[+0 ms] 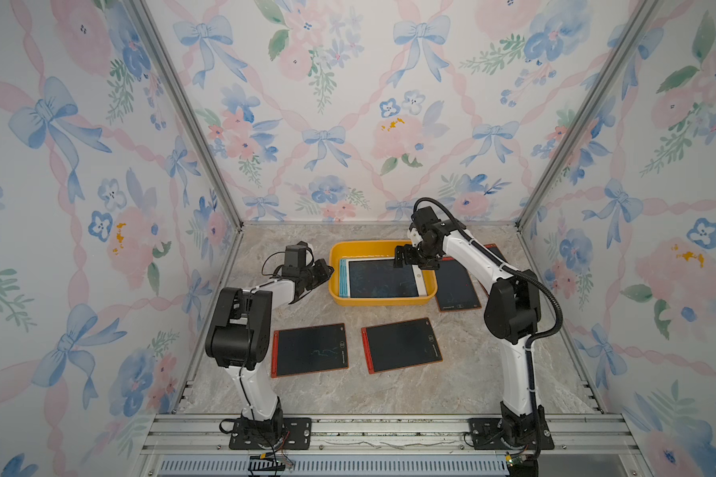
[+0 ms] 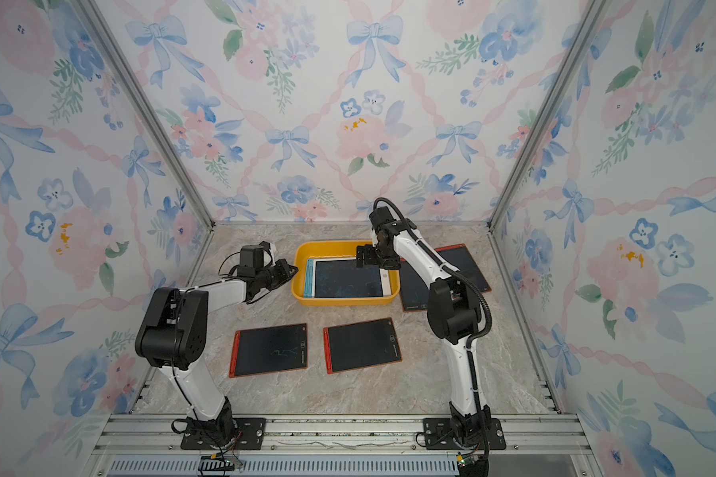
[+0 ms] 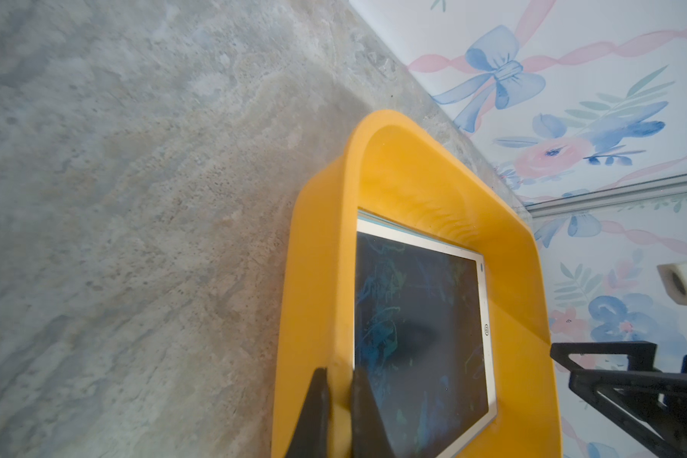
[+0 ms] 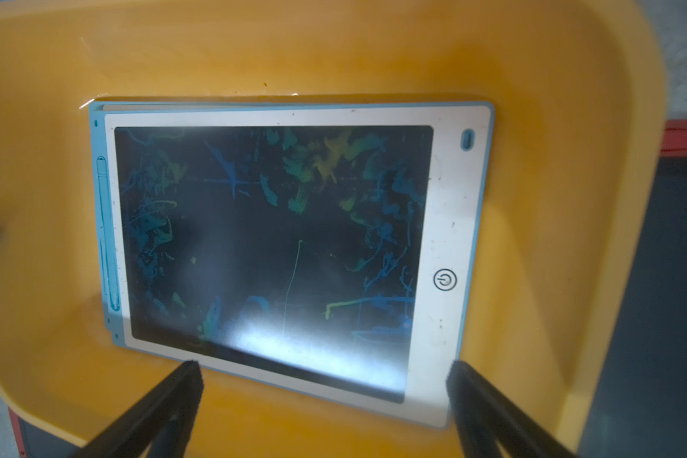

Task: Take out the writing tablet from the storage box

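The yellow storage box point(image 1: 383, 302) stands mid-table. In it lies a writing tablet point(image 4: 282, 252), dark screen up with coloured scribbles, white-framed and blue-edged. More blue edging shows under its left and back sides, so at least one other seems to lie below. My left gripper is shut on the box's left rim, one finger on each side of the wall. Over the right part of the box, my right gripper point(image 1: 406, 256) stands open. The right wrist view shows its fingers point(image 4: 164, 416) spread wide above the tablet, nothing between them.
Two red-edged tablets lie on the table in front, a left one point(image 1: 310, 349) and a right one point(image 1: 401, 345). More lie right of the box, one of them point(image 1: 456, 284) close against it, partly under the right arm. The back left table is clear.
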